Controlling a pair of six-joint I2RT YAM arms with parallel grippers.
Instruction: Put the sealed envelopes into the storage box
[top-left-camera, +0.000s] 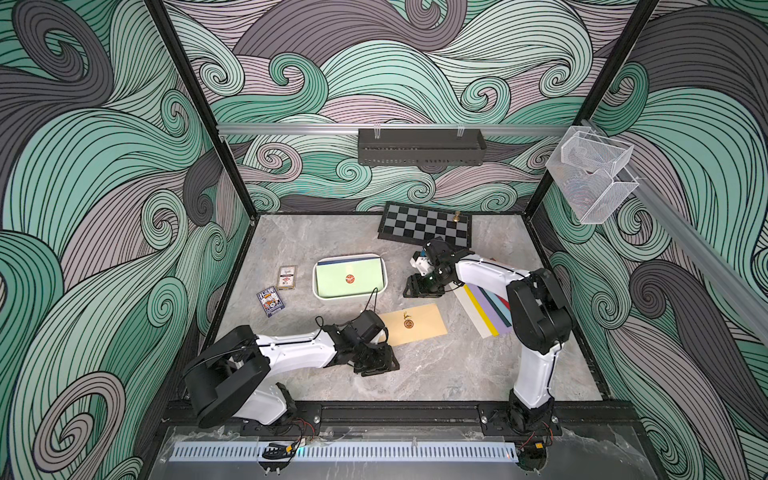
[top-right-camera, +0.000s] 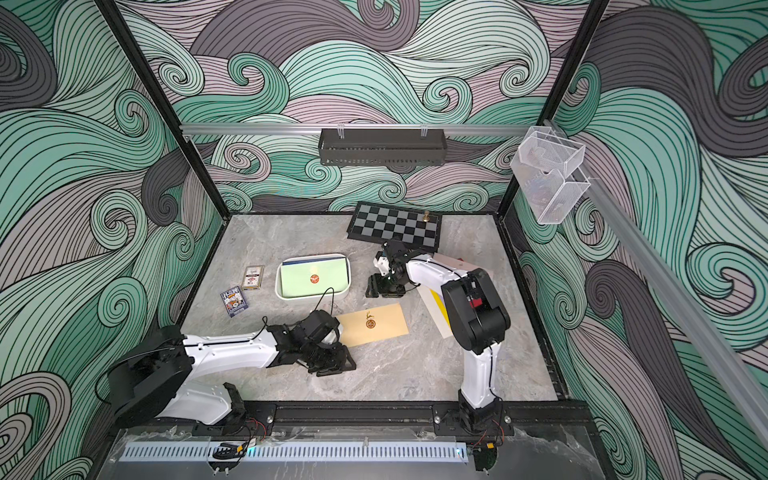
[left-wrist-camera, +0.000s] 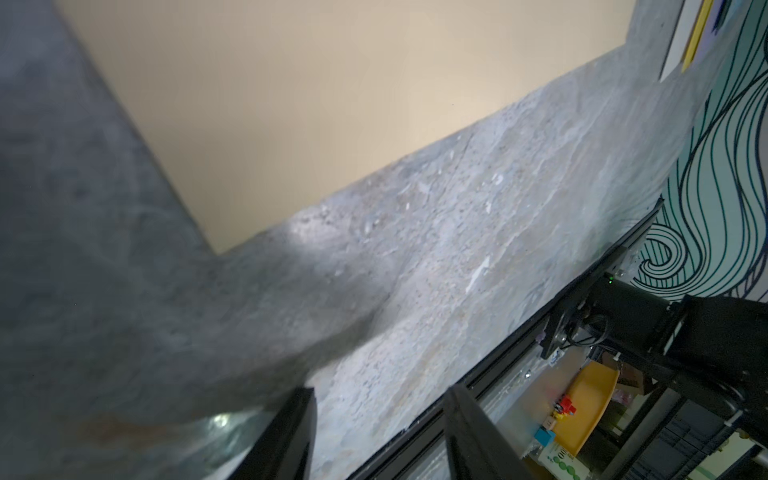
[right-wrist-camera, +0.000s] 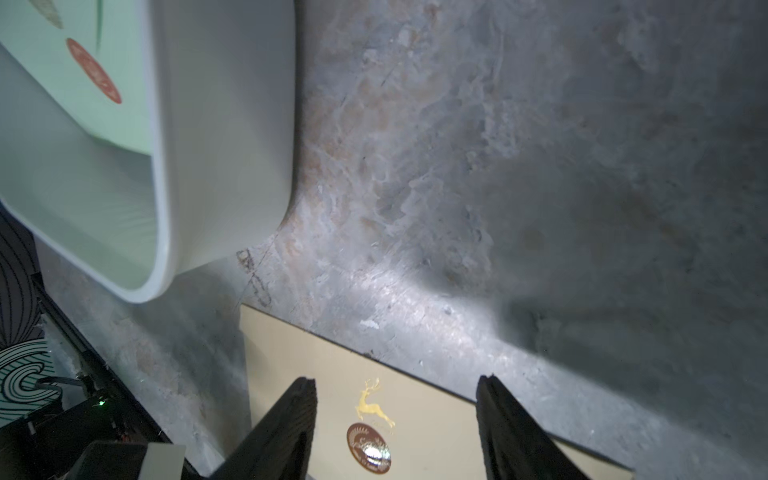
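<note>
A cream envelope (top-left-camera: 424, 321) with a brown seal and a gold deer lies flat on the table, in front of the white storage box (right-wrist-camera: 232, 120). Inside the box rests a light green envelope (top-left-camera: 336, 276) with a red seal. My left gripper is open beside the cream envelope's near left corner, nothing between its fingers. Toward the back, to the right of the box, my right gripper stands open and empty; in its wrist view the cream envelope shows beyond the fingers. Several coloured envelopes (top-left-camera: 480, 312) are fanned at the right, partly under the right arm.
Behind the right gripper lies a chessboard (top-left-camera: 424, 224) with a small gold piece on it. Two card packs (top-left-camera: 270, 301) sit left of the box. Bare table stretches along the front middle.
</note>
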